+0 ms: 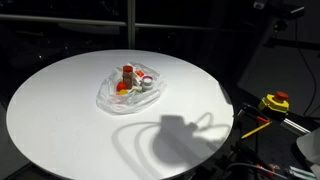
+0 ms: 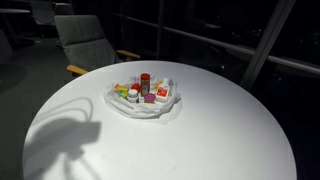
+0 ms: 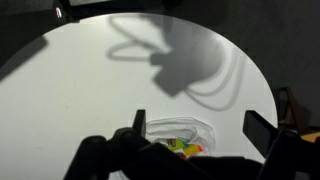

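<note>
A white plastic bag [image 1: 142, 97] lies spread on the round white table, holding several small items. Among them, exterior view 2 shows a red-capped dark bottle [image 2: 145, 84], a white container with red markings [image 2: 163, 91], a white-lidded jar [image 2: 132, 96] and a purple-topped item [image 2: 150, 98]. In the wrist view my gripper stands open, its dark fingers far apart. The bag [image 3: 180, 129] shows between and beyond them, well below, with green, yellow and orange items [image 3: 185, 148] visible. The gripper's body hides the bag's nearer part. No item shows between the fingertips.
The round table [image 1: 60, 110] is otherwise bare, crossed only by the arm's shadow. A grey chair [image 2: 88, 43] stands behind it in exterior view 2. A yellow and red emergency-stop button [image 1: 274, 103] sits off the table at the right.
</note>
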